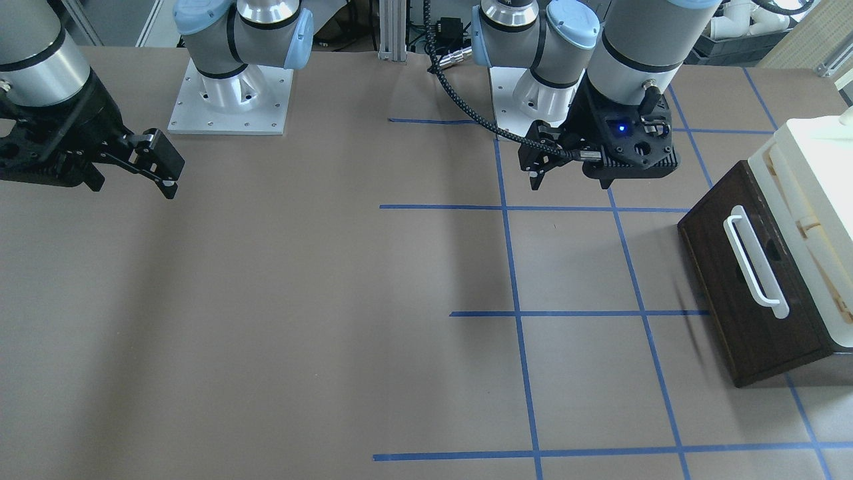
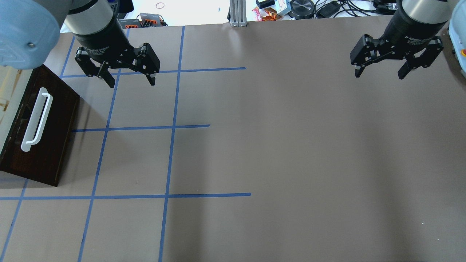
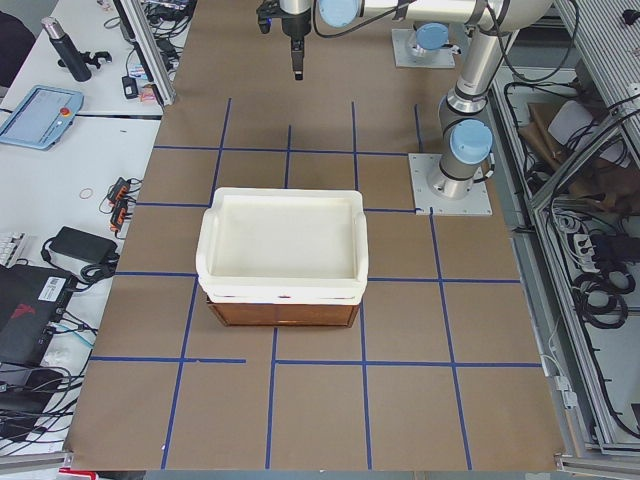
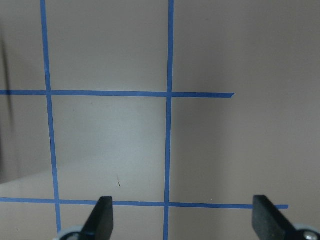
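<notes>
My gripper [image 2: 131, 83] hangs over the blue-taped grid floor, open with nothing between its fingertips; in the left wrist view its two fingers [image 4: 100, 220] stand wide apart over bare tiles. A dark wood cabinet [image 1: 720, 288] with a white handle [image 1: 752, 260] and a cream tray top [image 3: 282, 240] stands beside it, at the right in the front view and at the left edge in the top view.
A second black gripper [image 2: 395, 65] hangs on the other side, over plain floor. Robot bases [image 1: 232, 120] stand at the back. The middle of the floor is clear.
</notes>
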